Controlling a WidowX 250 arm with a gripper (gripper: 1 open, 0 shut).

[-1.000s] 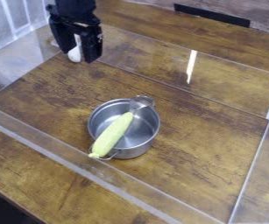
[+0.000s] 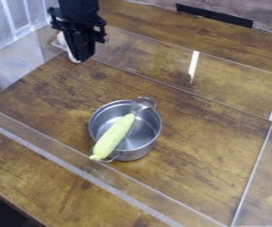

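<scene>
My gripper is a dark shape at the top left, raised over the far left of the wooden table; whether it is open or shut is unclear. A small white object is partly visible behind it. A steel pot with wire handles sits at the lower middle, with a pale yellow-green corn cob lying in it at a slant, its near end over the rim.
Clear panels surround the work area of the table. The wood to the left and right of the pot is bare.
My gripper was open wider a second ago and its fingers have since drawn closer together. The pot and corn have not moved.
</scene>
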